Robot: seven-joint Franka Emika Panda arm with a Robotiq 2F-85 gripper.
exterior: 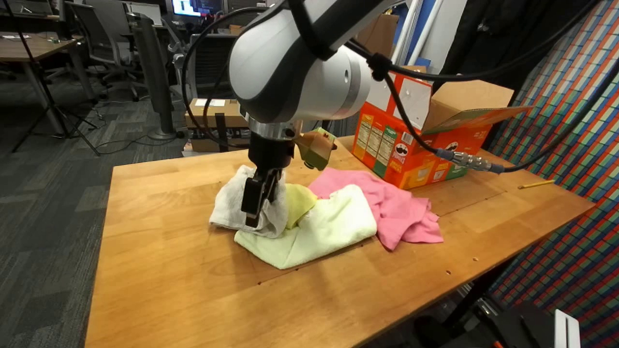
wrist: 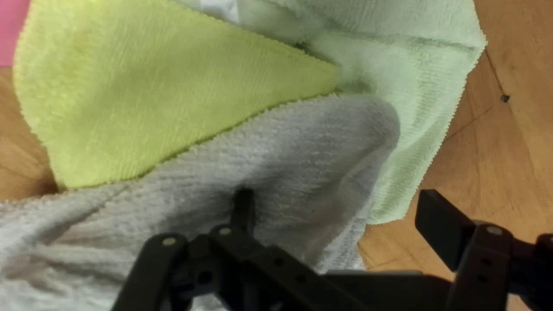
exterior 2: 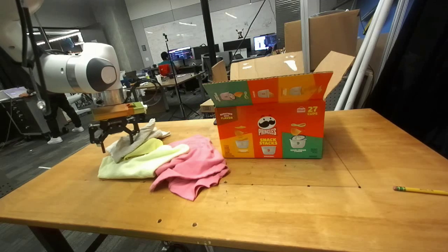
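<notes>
The grey-white towel [exterior: 233, 203] lies bunched at the left end of a cloth pile. My gripper [exterior: 255, 214] is low over it, fingers wide apart. In the wrist view one finger [wrist: 242, 210] presses against or into the grey towel [wrist: 290, 171], and the other finger [wrist: 444, 228] stands over bare wood beyond its edge. A yellow cloth [wrist: 155, 88] shows beside the grey one. Beneath them spreads a pale green towel [exterior: 325, 232]. The pink cloth [exterior: 380, 203] is rumpled at the pile's right. Exterior view 2 shows the gripper [exterior 2: 117, 145] straddling part of the grey towel.
An orange Pringles box [exterior 2: 268, 126] with raised flaps stands behind and right of the cloths. A pencil [exterior 2: 420, 190] lies at the far right. The wooden table [exterior: 174, 284] is bare in front and to the left.
</notes>
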